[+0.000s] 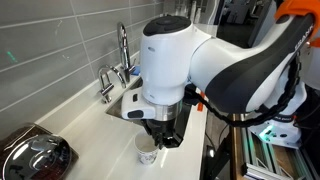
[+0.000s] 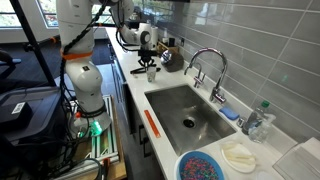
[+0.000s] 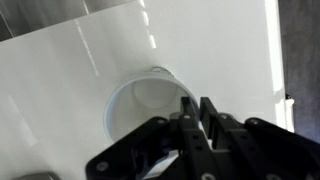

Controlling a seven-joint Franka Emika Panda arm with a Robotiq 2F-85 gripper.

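A white cup stands upright on the pale counter, its round mouth seen from above in the wrist view. My gripper is at the cup's right rim in that view, partly open with a narrow gap between its fingertips. The rim seems to run between the two fingers, but whether they touch it is hard to tell. In exterior view 1 the black fingers reach down to the top of the cup. Exterior view 2 shows the cup small, at the counter's far end.
A shiny metal container sits left of the cup. Beyond are the tap and sink. A blue bowl, a white plate and bottles stand at the counter's other end.
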